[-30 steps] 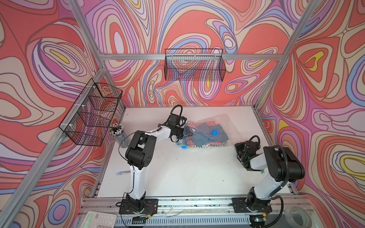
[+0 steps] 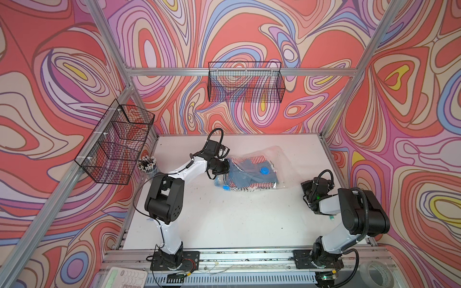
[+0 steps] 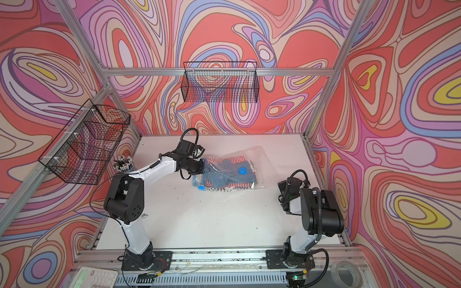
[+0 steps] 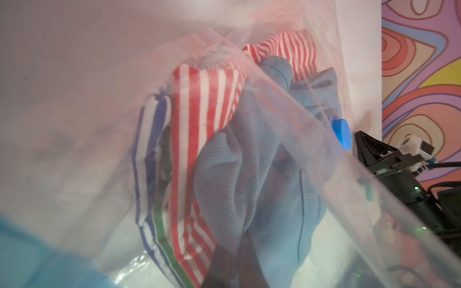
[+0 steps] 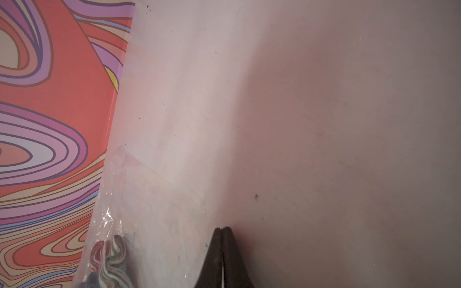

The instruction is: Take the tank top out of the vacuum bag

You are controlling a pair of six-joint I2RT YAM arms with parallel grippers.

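The clear vacuum bag [image 2: 290,171] lies on the table with folded clothes inside. On top is a ribbed blue garment [image 4: 269,144], probably the tank top, with red-striped cloth [image 4: 185,124] beneath it. My left gripper is at the bag's left end, its dark fingers showing hazily through clear film in the left wrist view. It is shut, and the blue cloth's folds gather at the fingertips. Over at the table's right side, my right gripper is shut with nothing between its fingers, apart from the bag.
A round blue valve cap [image 2: 264,170] sits on the bag, and a blue slider [image 2: 226,187] is at its left end. A cup of thin sticks [image 2: 148,165] stands at the left edge. The front of the table is largely clear.
My left gripper has moved left, and the whole bag with its clothes has slid left and slightly forward along with it. The right arm has shifted slightly right.
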